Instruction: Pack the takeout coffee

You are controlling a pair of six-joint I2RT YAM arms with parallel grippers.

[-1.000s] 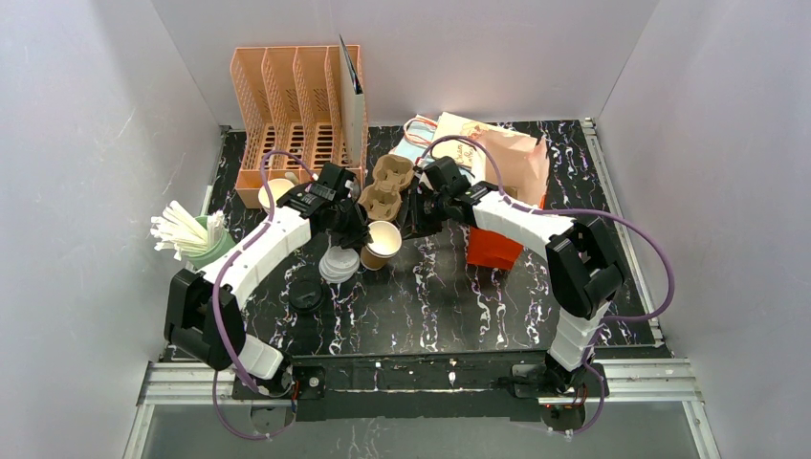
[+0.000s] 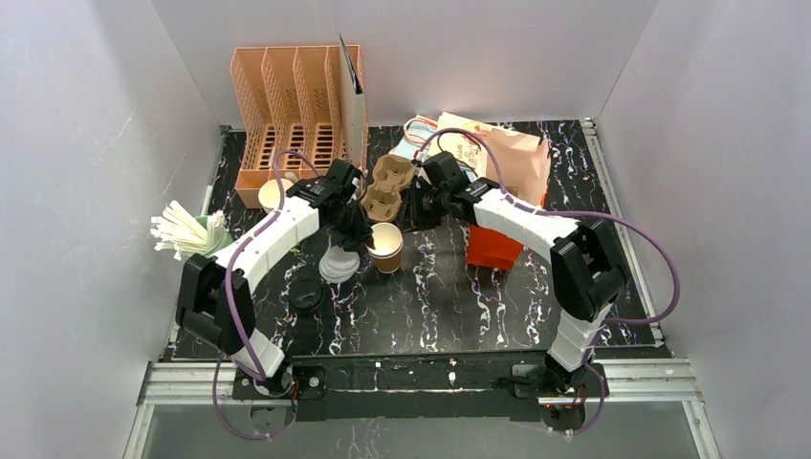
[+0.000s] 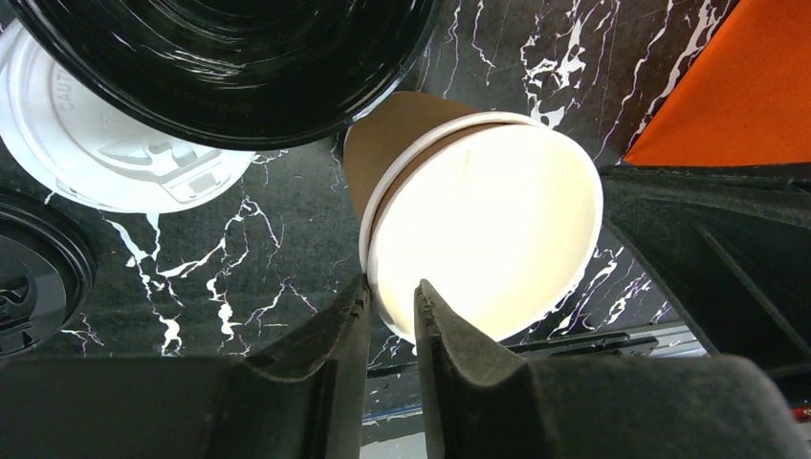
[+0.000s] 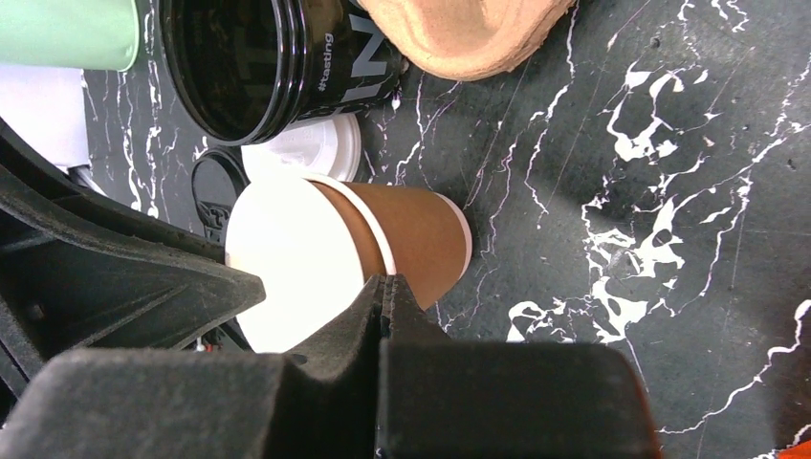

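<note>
Between both grippers is a brown paper cup (image 2: 387, 251) with a white interior or top (image 3: 488, 220) and doubled white rims, suggesting nested cups. My left gripper is at the near rim, fingers slightly apart; whether it grips is unclear. My right gripper is shut on the rim of the cup (image 4: 430, 239) from the other side. A brown cardboard cup carrier (image 2: 383, 196) lies behind. White lids (image 2: 339, 270) and black lids (image 2: 306, 296) lie at left.
An orange bag (image 2: 493, 249) stands at right with paper bags behind. A peach divided rack (image 2: 258, 86) and green straw holder (image 2: 206, 249) are at left. The front table is clear.
The cup has shifted slightly toward the front and shows more of its brown side. Both arms have shifted slightly, the left one most at its elbow.
</note>
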